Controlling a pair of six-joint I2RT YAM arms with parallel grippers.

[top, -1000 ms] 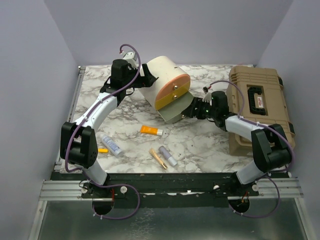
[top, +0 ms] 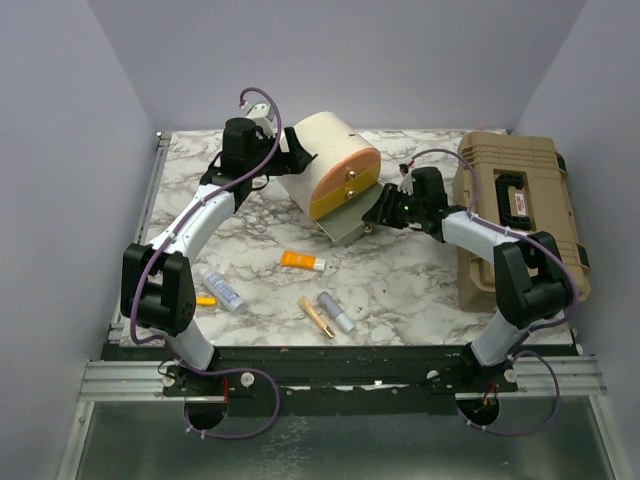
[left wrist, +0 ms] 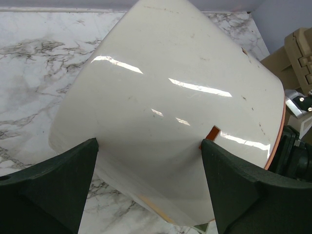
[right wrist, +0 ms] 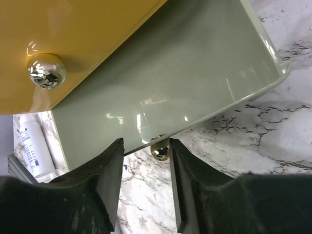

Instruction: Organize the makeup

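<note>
A white, rounded makeup organizer (top: 315, 140) has its pale green drawer (right wrist: 175, 68) pulled out below a yellow one (right wrist: 87, 24). My left gripper stands open over the white top. My right gripper is part open at the green drawer's front edge, around its silver knob (right wrist: 160, 152). On the marble lie an orange tube (top: 300, 259), a beige stick (top: 316, 316), a lilac tube (top: 336, 310), a white bottle (top: 221, 288) and a yellow item (top: 205, 300) partly behind the left arm.
A tan hard case (top: 515, 170) fills the table's right side, under the right arm. The marble (top: 410, 300) between case and tubes is clear, as is the area left of the organizer.
The right arm has moved slightly back and leftward along the drawer front over the last second. The left arm and loose items are unchanged.
</note>
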